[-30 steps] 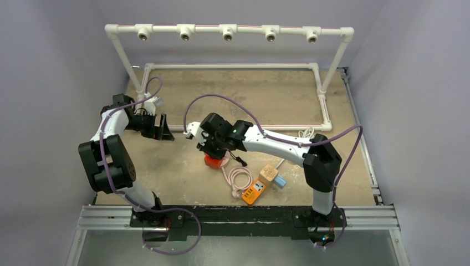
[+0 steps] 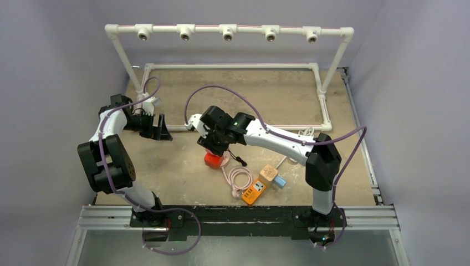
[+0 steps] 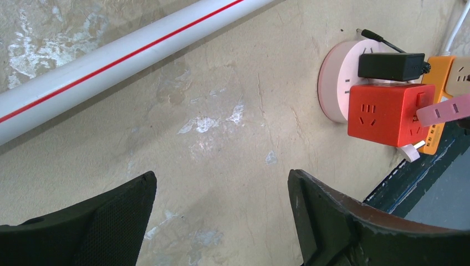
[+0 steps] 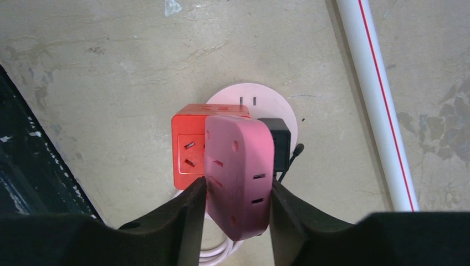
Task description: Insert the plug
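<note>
My right gripper is shut on a pink plug adapter (image 4: 239,166), held over a cluster made up of a red cube adapter (image 4: 187,155), a black adapter (image 4: 280,138) and a round pink power strip (image 4: 252,94). In the left wrist view the same red cube (image 3: 382,116), black adapter (image 3: 391,66) and pink strip (image 3: 332,83) sit at the upper right, with the pink adapter (image 3: 440,111) at the edge. My left gripper stands open and empty at the left of the board.
An orange power strip (image 2: 252,192), a wooden cube (image 2: 268,174), a blue block (image 2: 280,182) and coiled cables lie front right. A white pipe frame (image 2: 288,127) spans behind. The board's left front is clear.
My right gripper has risen slightly and shifted a little back over the last second, its cable shifting with it. The left arm looks still.
</note>
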